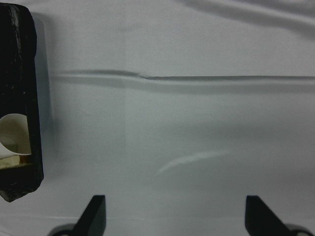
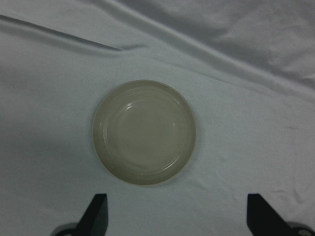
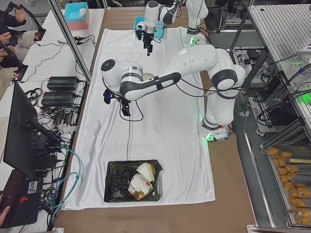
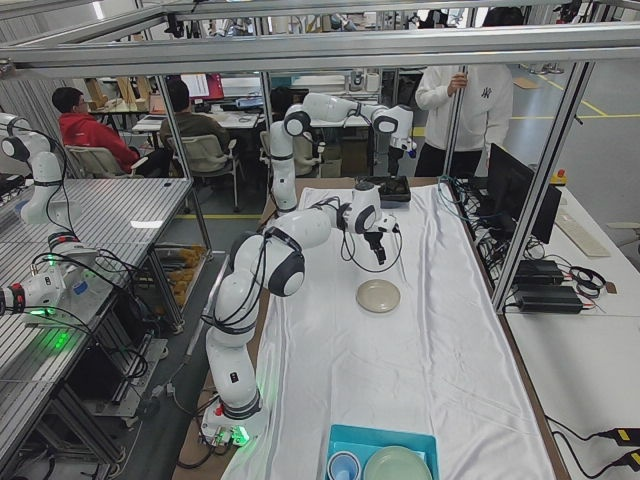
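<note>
A beige round plate (image 4: 378, 297) (image 2: 144, 132) lies on the white cloth. My right gripper (image 3: 148, 48) (image 4: 376, 242) hangs above the cloth by the plate, its fingers apart and empty in its wrist view. My left gripper (image 3: 116, 107) is over bare cloth beside a black bin (image 3: 111, 180) (image 1: 22, 157), also open and empty. The bin holds crumpled dark plastic, a pale cup and wrapped items.
A blue bin (image 4: 380, 434) with a green plate and a blue cup stands at the other end of the table. A monitor (image 3: 19, 136) and cables line one side. The middle cloth is largely clear.
</note>
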